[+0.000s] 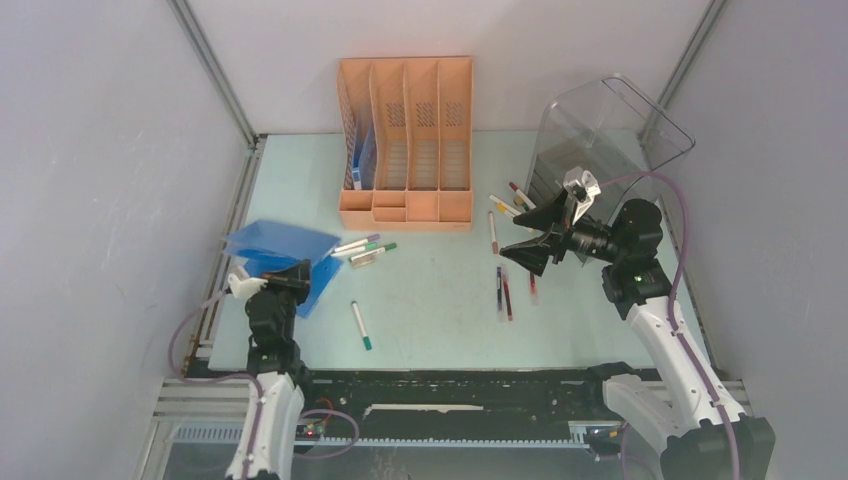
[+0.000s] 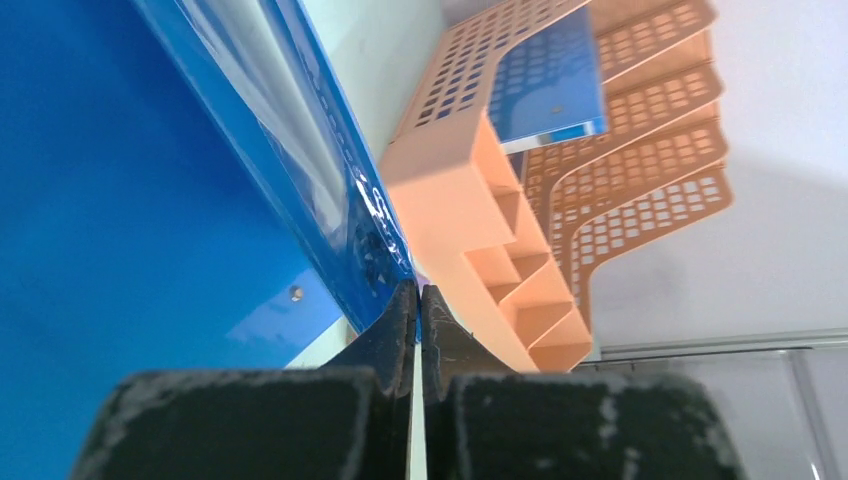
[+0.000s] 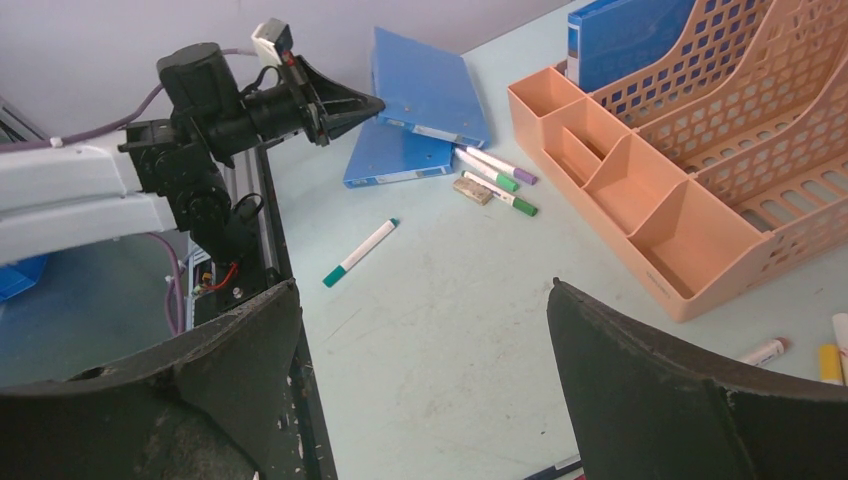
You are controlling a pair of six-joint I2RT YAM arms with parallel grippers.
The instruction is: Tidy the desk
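Observation:
A blue folder (image 1: 282, 238) is tilted up above a second blue folder (image 1: 320, 291) on the left of the desk. My left gripper is shut on the edge of the upper folder. My right gripper (image 1: 530, 240) hangs open over the right side, empty. The peach organizer (image 1: 420, 207) stands at the back, with a blue folder (image 3: 630, 40) in its leftmost slot. Several markers (image 3: 505, 205) and a small eraser (image 3: 470, 190) lie by the left folders; a lone teal marker (image 1: 360, 325) lies nearer the front.
A clear plastic bin (image 1: 600, 110) stands at the back right, partly behind my right arm. More markers (image 1: 507, 295) lie below and beside that arm. The desk's front middle is mostly clear.

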